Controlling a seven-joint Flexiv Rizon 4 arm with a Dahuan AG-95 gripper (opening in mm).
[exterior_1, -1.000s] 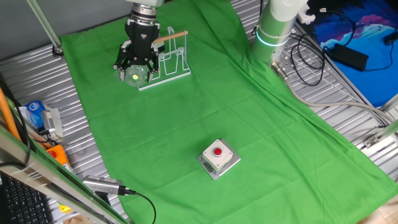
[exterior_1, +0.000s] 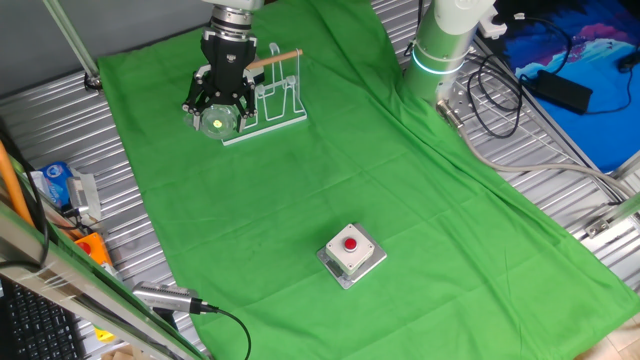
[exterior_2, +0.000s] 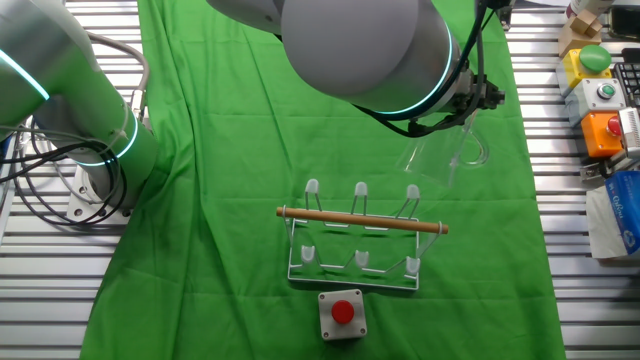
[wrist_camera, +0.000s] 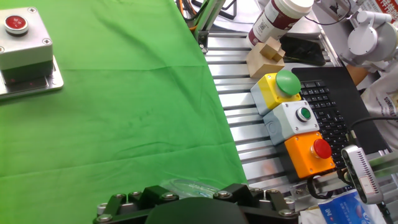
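Note:
A clear glass cup (exterior_1: 216, 124) is held by my gripper (exterior_1: 219, 112), whose fingers (exterior_1: 246, 103) press in from both sides. Its round end faces the camera in exterior view 1. Exterior view 2 shows the cup (exterior_2: 432, 160) tilted, handle to the right, beneath the arm, which hides most of the gripper. Only a sliver of the glass (wrist_camera: 189, 185) appears between the black fingers at the bottom of the wrist view. Right beside the gripper stands a white wire cup rack (exterior_1: 280, 122) with a wooden bar (exterior_2: 362, 218); its hooks are empty.
A box with a red button (exterior_1: 349, 249) sits on the green cloth (exterior_1: 250, 200). Several other button boxes (wrist_camera: 301, 121), a wooden block (wrist_camera: 265, 60) and a keyboard (wrist_camera: 323, 99) lie beyond the cloth's edge. Much of the cloth is bare.

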